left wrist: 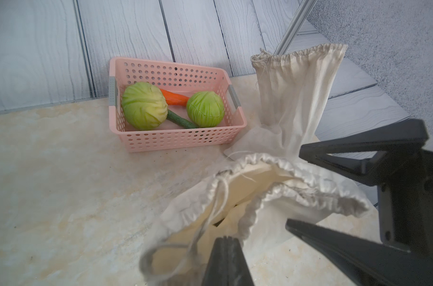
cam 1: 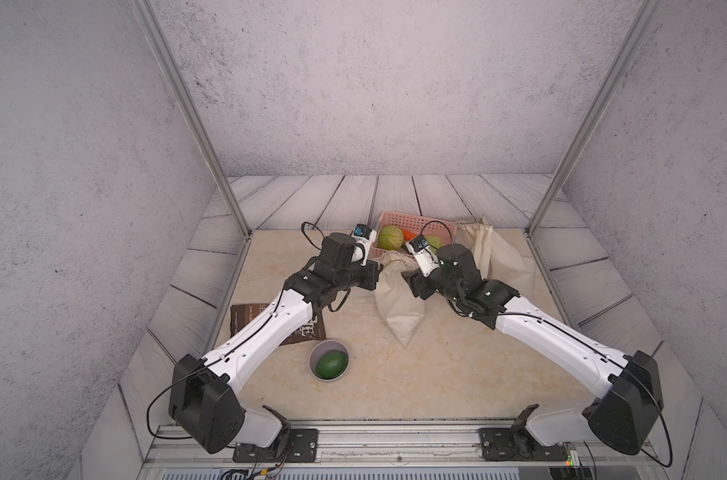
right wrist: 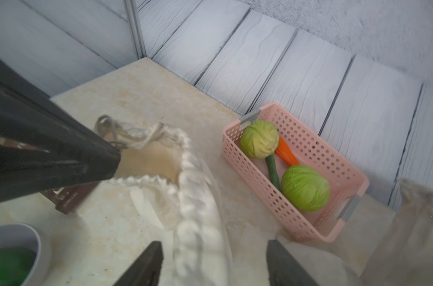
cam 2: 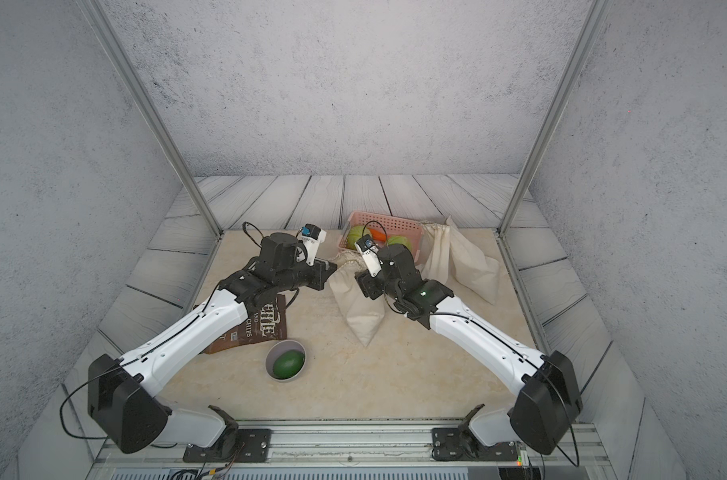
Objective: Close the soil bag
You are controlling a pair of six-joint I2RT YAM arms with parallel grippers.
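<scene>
A cream drawstring bag [cam 1: 398,300] stands between my two grippers, its closed corner toward me. In the left wrist view its gathered mouth [left wrist: 266,159] gapes, with a loose cord loop on the left. My left gripper is shut at the near end of that mouth; the frames do not settle whether cloth is pinched. My right gripper is part open, and the blurred bag rim [right wrist: 190,209] runs between its fingers. A second cream bag [cam 2: 469,268] sits at the back right.
Behind the bag is a pink basket [left wrist: 178,139] of vegetables. At the front left are a brown printed packet [cam 2: 259,324] and a grey bowl [cam 1: 313,369] holding a green avocado [cam 1: 331,364]. The front right of the table is clear.
</scene>
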